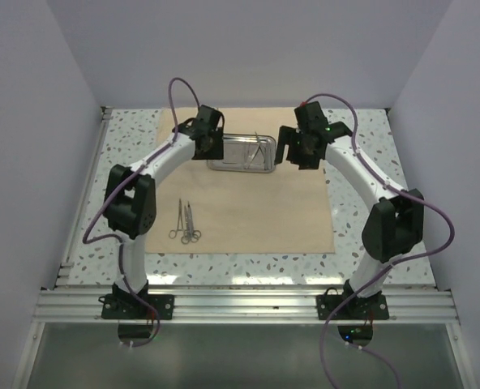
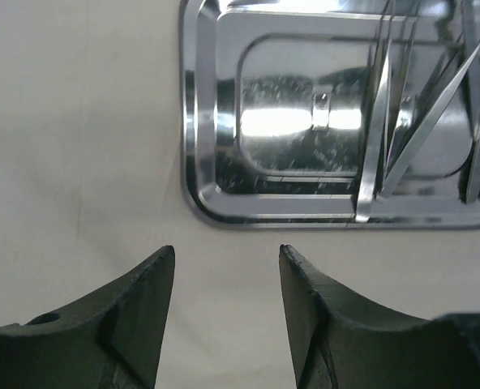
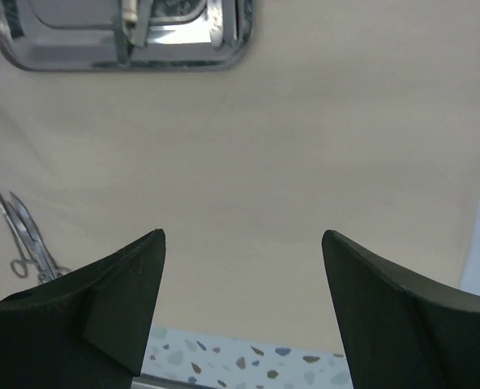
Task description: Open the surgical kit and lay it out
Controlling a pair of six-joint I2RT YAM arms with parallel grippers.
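Note:
My left gripper hangs over the cloth by the left end of the steel tray, fingers part open with nothing between them. In the left wrist view, long metal instruments lie crossed in the tray's right part. My right gripper stands open and empty by the tray's right end, the cloth below it. Several scissor-like instruments lie side by side on the left front of the cloth.
The beige cloth has clear room in front of the tray and to the right of the scissors. Speckled tabletop shows around the cloth.

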